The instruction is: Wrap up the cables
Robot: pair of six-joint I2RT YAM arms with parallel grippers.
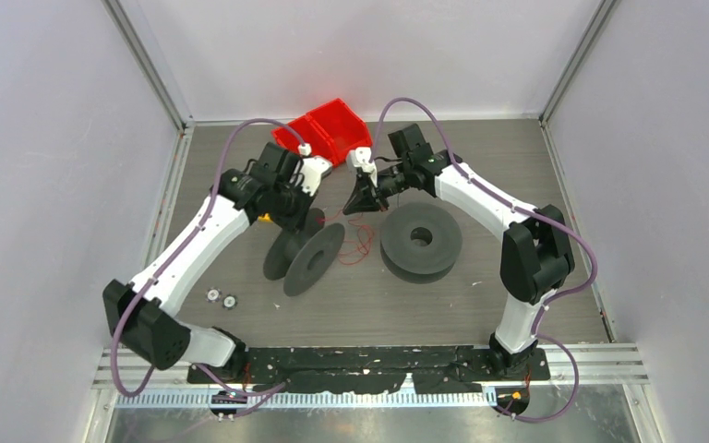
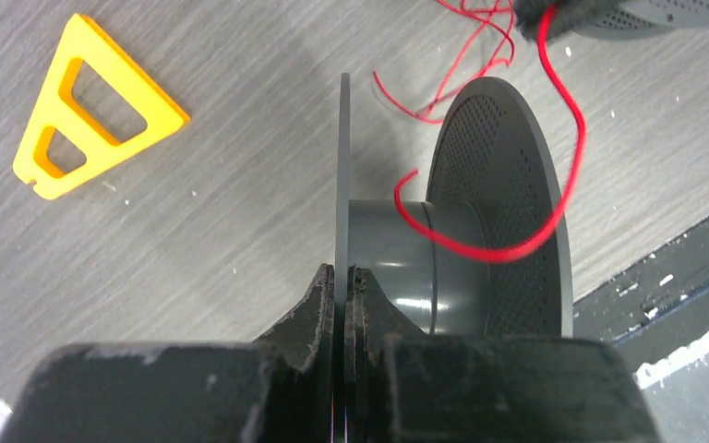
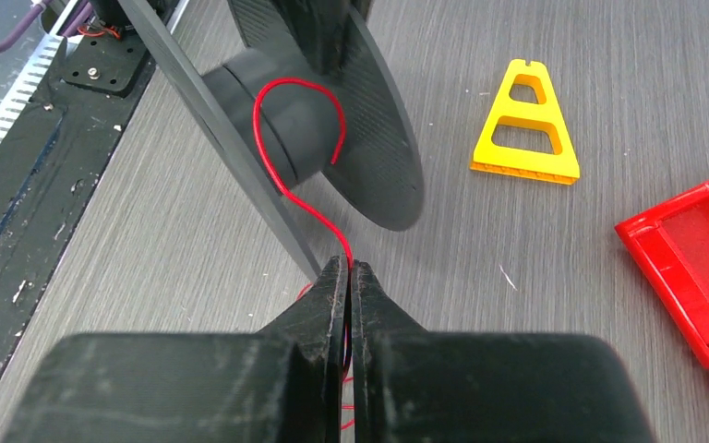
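A dark grey spool [image 1: 314,258] is held upright by my left gripper [image 1: 298,224], which is shut on a flange rim; in the left wrist view its hub [image 2: 457,277] and perforated far flange [image 2: 517,295] show. My right gripper [image 1: 351,205] is shut on a red cable [image 3: 321,210], whose free end arcs over the spool's hub between the flanges. More red cable [image 1: 358,242] lies loosely coiled on the table to the right of the spool.
A second spool [image 1: 421,254] lies flat at centre right. A red bin [image 1: 332,129] stands at the back, a yellow triangular piece [image 3: 517,161] lies behind the left arm, and two small round parts [image 1: 230,302] lie at front left.
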